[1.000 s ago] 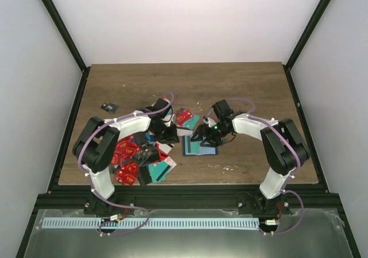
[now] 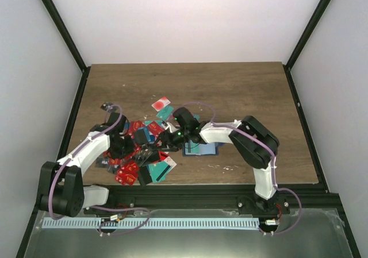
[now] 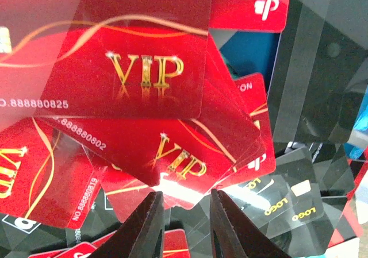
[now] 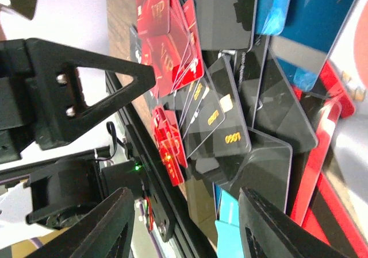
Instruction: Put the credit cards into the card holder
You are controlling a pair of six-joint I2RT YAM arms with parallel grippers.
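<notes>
Red VIP cards [image 3: 144,80], black cards [image 4: 218,134] and teal cards [image 2: 160,170] lie in an overlapping pile at the left of the table. Over the pile's left part is my left gripper [image 2: 122,149]; in its wrist view the fingertips [image 3: 152,203] stand apart, and whether anything is pinched between them cannot be made out. My right gripper is part open above the pile's right side, with nothing seen between its fingers. The blue card holder [image 2: 201,149], with teal in it, is partly covered by the right arm.
A white-and-red card [image 2: 161,103] and a teal card [image 2: 165,113] lie behind the pile. The left gripper's black body [image 4: 86,91] is close to the right one. Bare wood [image 2: 230,85] spreads across the back and right.
My left gripper has moved left, from near the holder to over the pile. The right gripper has followed leftward, from above the holder to the pile's right side.
</notes>
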